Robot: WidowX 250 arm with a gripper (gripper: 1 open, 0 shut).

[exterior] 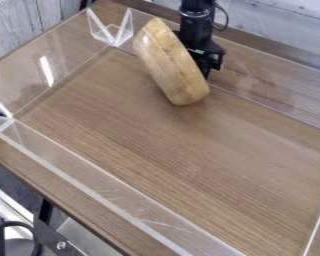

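A large tan, elongated curved object, which looks like a wooden bowl [171, 62], is tipped steeply on the wooden table near the back. Behind it the black gripper [199, 52] reaches down from the top, largely hidden by the bowl. Its fingers and whatever is between them cannot be made out.
A clear angular plastic piece [109, 28] stands at the back left. The table [160, 180] is bare across the front and right. Clear edging runs along the left side, and a pale wall bounds the back.
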